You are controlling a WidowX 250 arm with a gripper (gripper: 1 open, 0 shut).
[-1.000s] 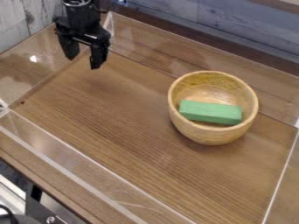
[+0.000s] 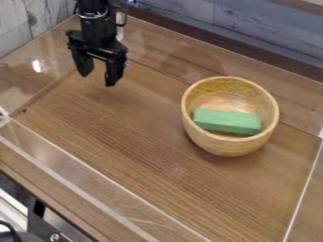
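Observation:
A black robot arm hangs at the top left of the camera view, its gripper [image 2: 100,64] open above the wooden surface, with nothing visible between its fingers. To the right, well apart from the gripper, a wooden bowl [image 2: 229,88] holds a green rectangular block [image 2: 228,121], which lies in its lower part.
The wooden table [image 2: 139,170] is bare across its middle and front. Pale walls stand at the back and left. Dark cables show at the bottom left corner.
The gripper has shifted slightly to the right and down in the view. The bowl and green block have not moved.

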